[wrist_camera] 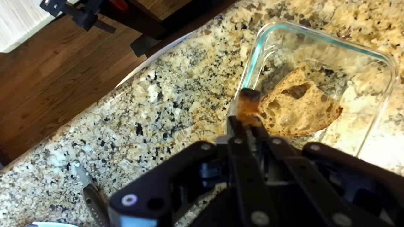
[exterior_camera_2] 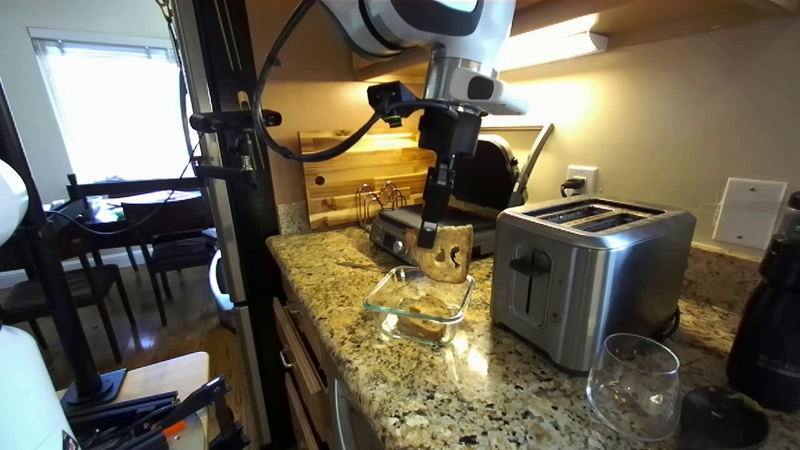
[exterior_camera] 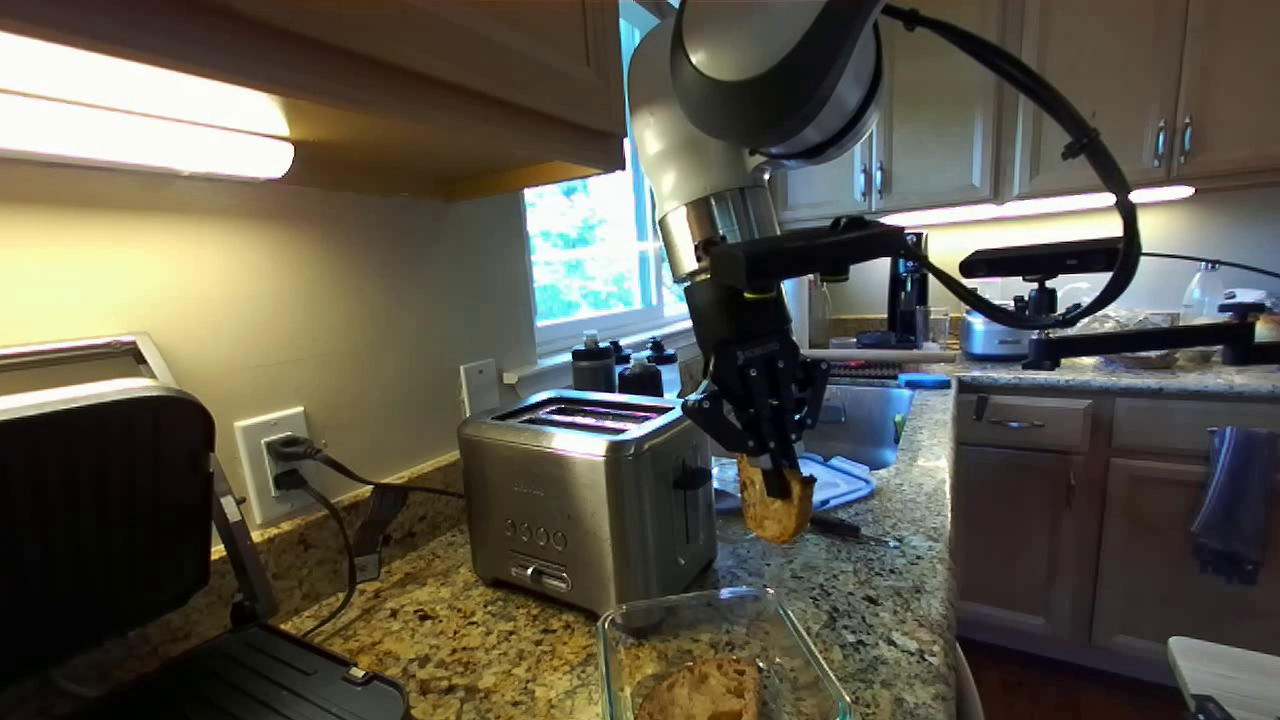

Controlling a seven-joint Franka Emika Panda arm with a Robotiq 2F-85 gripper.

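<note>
My gripper point(exterior_camera: 774, 480) is shut on a slice of bread point(exterior_camera: 775, 514), which hangs upright below the fingertips, clear of the counter. In exterior view 2 the held slice point(exterior_camera_2: 447, 255) shows its holed face, above the glass dish. The wrist view shows only a blurred edge of the held bread point(wrist_camera: 248, 107) between the fingers. A second bread slice point(wrist_camera: 299, 106) lies flat in the clear glass dish point(wrist_camera: 392, 72). The steel toaster point(exterior_camera_2: 600, 262) stands beside the gripper, and its two top slots look empty.
An opened black grill point(exterior_camera: 102, 504) sits past the toaster. A drinking glass point(exterior_camera_2: 634, 390) and dark bottle point(exterior_camera_2: 776, 315) stand near the toaster's other end. A knife point(wrist_camera: 92, 200) lies on the counter, near the blue-white lid point(exterior_camera: 840, 480). Bare granite runs along the front edge.
</note>
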